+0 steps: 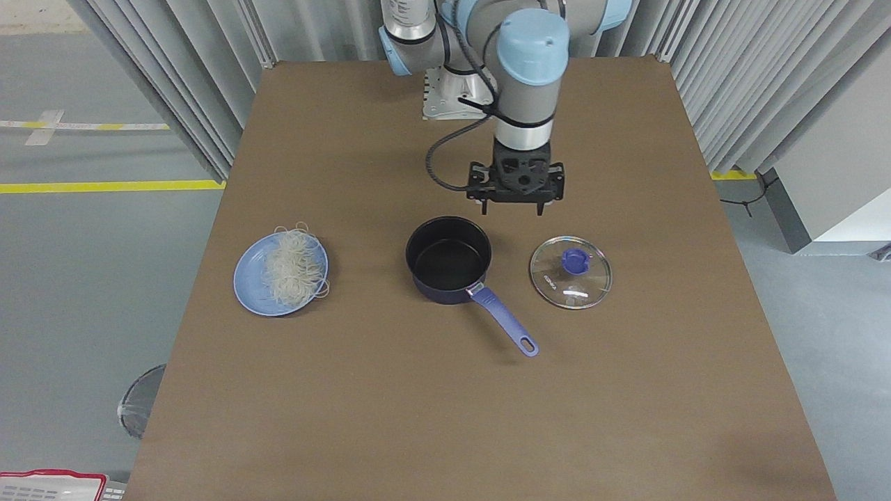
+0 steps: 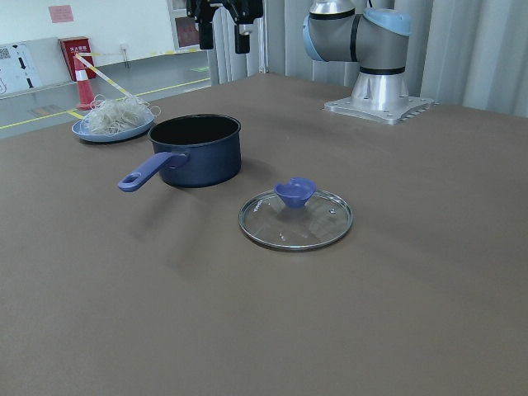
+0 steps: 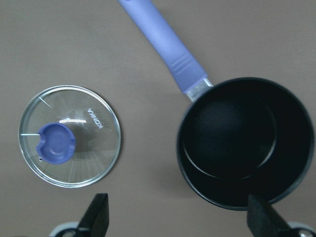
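Note:
My gripper (image 1: 513, 204) hangs open above the table behind the dark blue pot, nothing between its fingers; in the wrist view its fingertips sit at the bottom edge. The empty pot (image 1: 447, 259) (image 3: 244, 138) stands mid-table with its blue handle (image 1: 505, 319) toward the front right. The glass lid (image 1: 550, 282) with a blue knob (image 2: 294, 190) lies flat on the table to the pot's right, apart from it. A blue plate (image 1: 250, 280) holding pale noodles (image 1: 292, 263) sits left of the pot.
The brown table (image 1: 476, 417) is clear across its front half and around the three items. The arm's base (image 2: 379, 103) stands at the back edge of the table.

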